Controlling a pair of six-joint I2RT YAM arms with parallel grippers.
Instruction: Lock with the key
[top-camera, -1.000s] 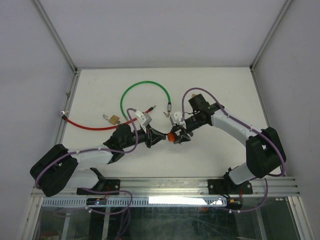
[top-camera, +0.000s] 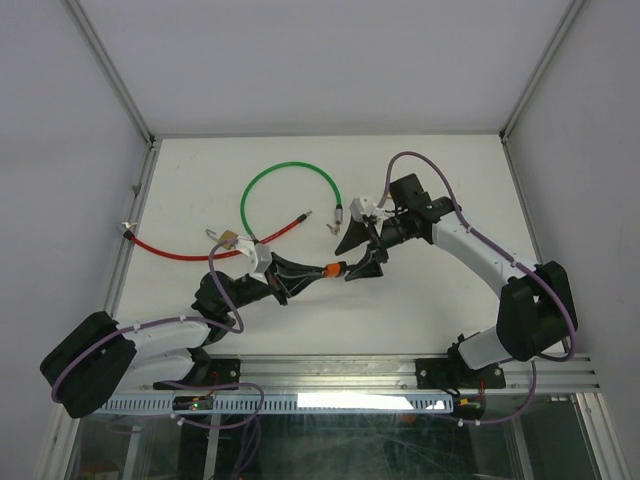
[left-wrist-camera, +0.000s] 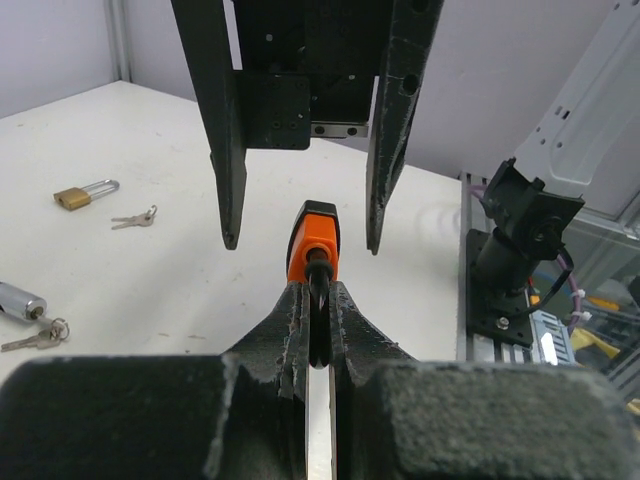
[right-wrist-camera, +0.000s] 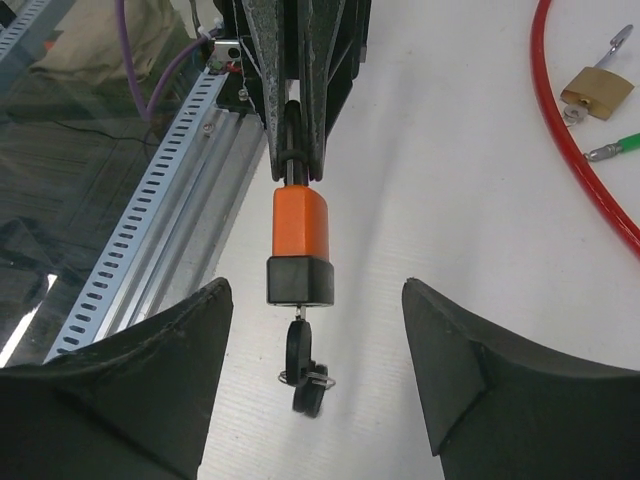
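Observation:
My left gripper is shut on an orange-and-black key fob (right-wrist-camera: 300, 222), held by its dark shaft end, with a small black piece (right-wrist-camera: 298, 355) on a metal ring dangling from the far end. My right gripper (top-camera: 358, 250) stands open around the fob's far side, apart from it, its two dark fingers either side in the right wrist view. A brass padlock (left-wrist-camera: 73, 199) with a silver shackle lies at the back of the table, with loose keys (left-wrist-camera: 133, 219) beside it.
A red hose (top-camera: 170, 252) and a green hose (top-camera: 285, 165) with metal fittings lie behind the grippers. The table front (top-camera: 330, 330) and right side are clear; a metal rail edge runs along the front.
My left gripper has drawn back to the left with the fob; my right arm has moved right and up, its fingers now apart from the fob.

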